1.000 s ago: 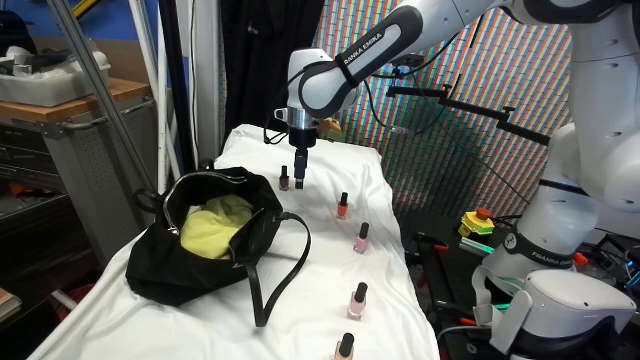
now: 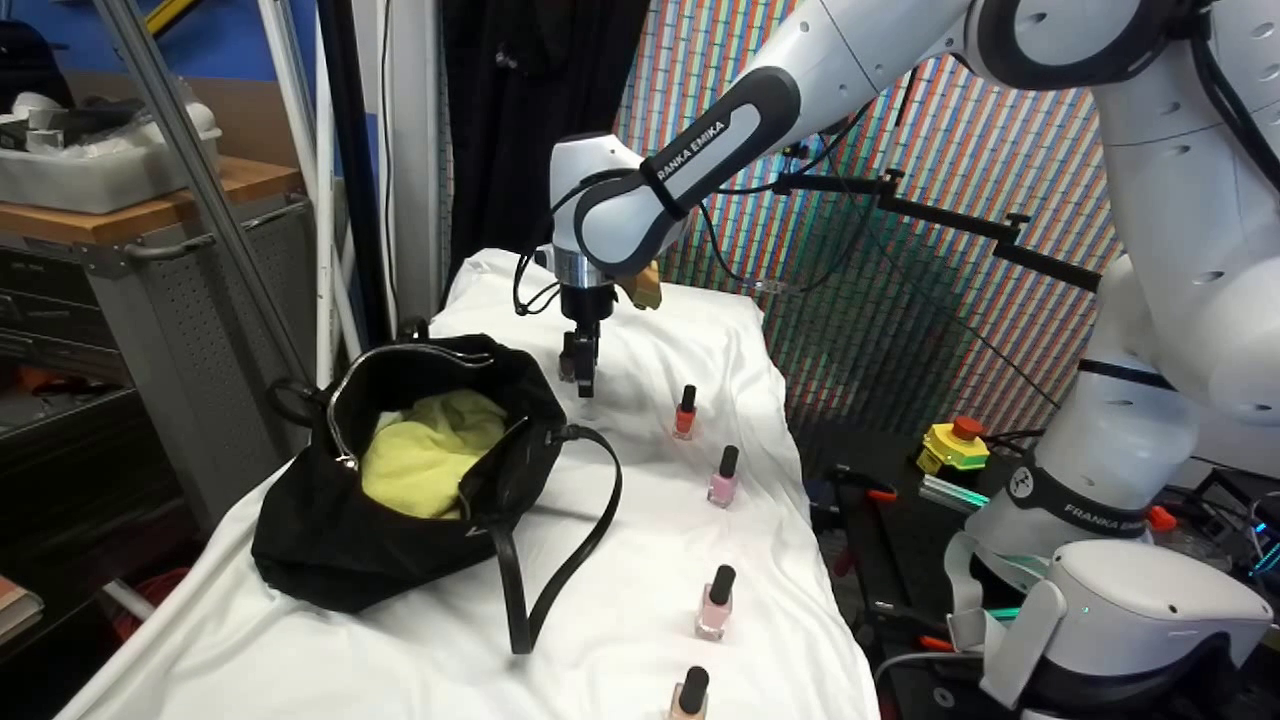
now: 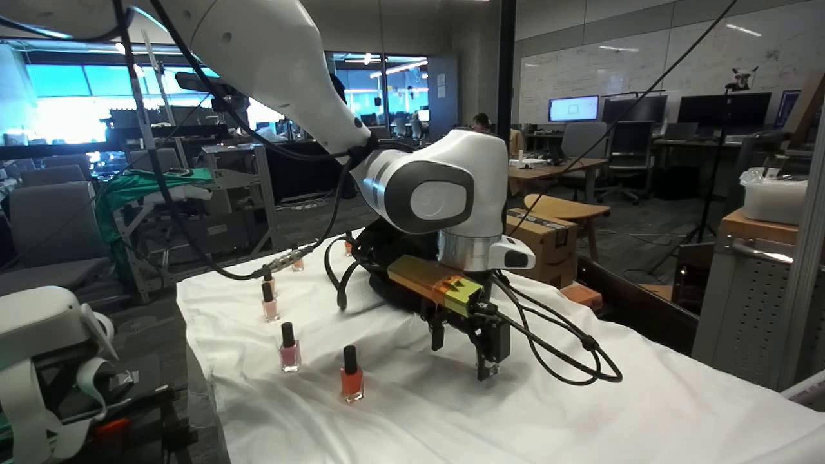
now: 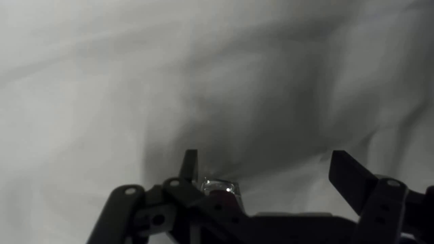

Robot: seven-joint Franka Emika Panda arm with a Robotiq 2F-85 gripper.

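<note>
My gripper (image 2: 578, 379) is low over the white cloth, its fingers (image 4: 346, 173) spread wide and open. A dark red nail polish bottle (image 4: 221, 187) shows at the bottom of the wrist view, beside the left finger on the inner side; much of it is hidden by the gripper. Whether finger and bottle touch cannot be told. An orange-red bottle (image 2: 684, 415), a pink one (image 2: 722, 480) and paler ones (image 2: 714, 606) stand upright along the right side. To the left sits an open black bag (image 2: 348, 564) with yellow cloth (image 2: 432, 450) inside.
The bag's strap (image 2: 600, 534) loops out over the cloth toward the bottles. White cloth (image 3: 588, 410) on the table's far end lies bare. A cable (image 3: 572, 375) hangs beside the gripper.
My gripper has moved left and slightly down in exterior view 1, turning a little. It now largely covers the dark bottle, which stood in plain sight beside it before.
</note>
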